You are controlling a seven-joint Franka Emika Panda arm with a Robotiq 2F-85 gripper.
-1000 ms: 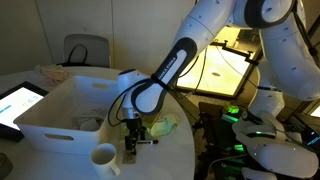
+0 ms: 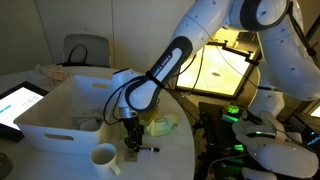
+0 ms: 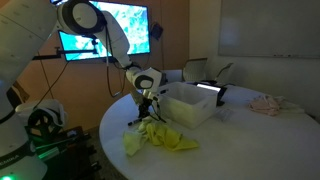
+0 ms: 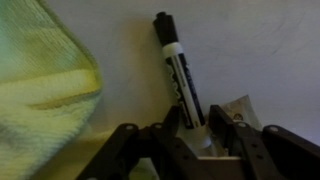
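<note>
A marker with a black cap, white body and dark label reaches forward from between my fingers in the wrist view. Its rear end lies low between the fingertips of my gripper; whether they touch it cannot be told. From the first exterior view, my gripper points down close to the table, with the marker showing as a short dark stick just to its right. The second exterior view has the gripper low beside the towel.
The yellow-green towel lies close by on the table. A white bin stands behind the gripper, and a white mug is near it at the left. A small packet lies beside the marker. The front right table is clear.
In the first exterior view, the dark stick beside the gripper appears slightly lower than before, nearer the front. The arm has shifted only a little.
</note>
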